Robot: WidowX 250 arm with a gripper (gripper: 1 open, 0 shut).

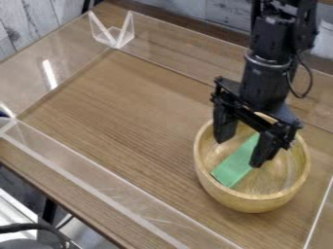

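My black gripper [251, 134] is lowered over a round yellowish bowl [264, 197], its fingers open and reaching to the bowl's upper rim and inside it. In the bowl lies a green rectangular block [233, 168], partly hidden by the gripper at its upper end. No object is visibly held between the fingers.
A clear plastic holder [113, 29] stands at the back left of the wooden table [104, 117]. The table's left and middle are otherwise clear. A wall runs along the back right.
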